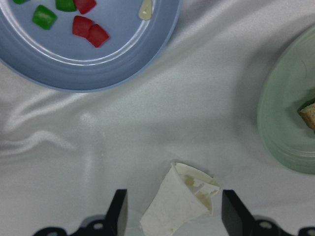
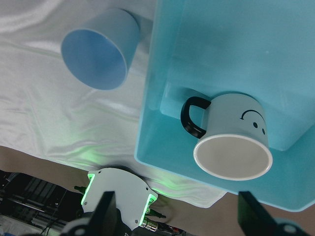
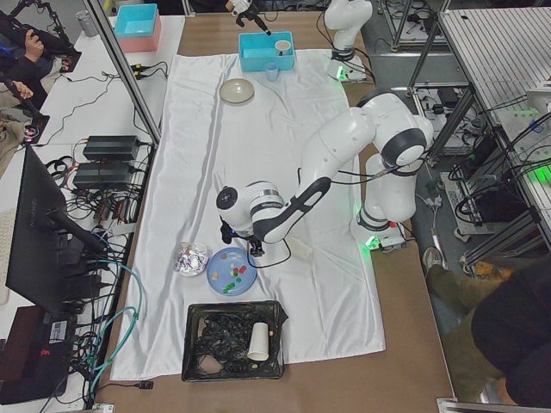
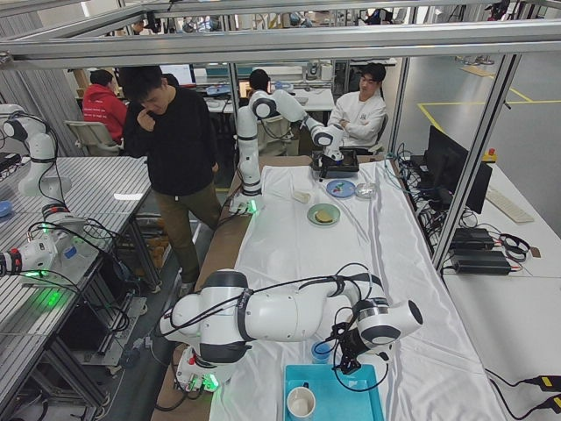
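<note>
My left gripper is open above a crumpled white paper cup [image 1: 167,206] on the cloth, between a blue plate [image 1: 83,73] with red and green pieces and a green plate [image 1: 280,142] holding a bread-like piece. My right gripper is open over a light blue bin [image 2: 231,54]. A white mug [image 2: 231,128] with a black handle and face lies in that bin, and a blue cup [image 2: 98,54] stands outside it.
A black lined tray [image 3: 194,340] with a white cylinder [image 3: 258,340] sits at the table's end. A foil item [image 3: 189,258] lies beside the blue plate. The cloth's middle is mostly clear.
</note>
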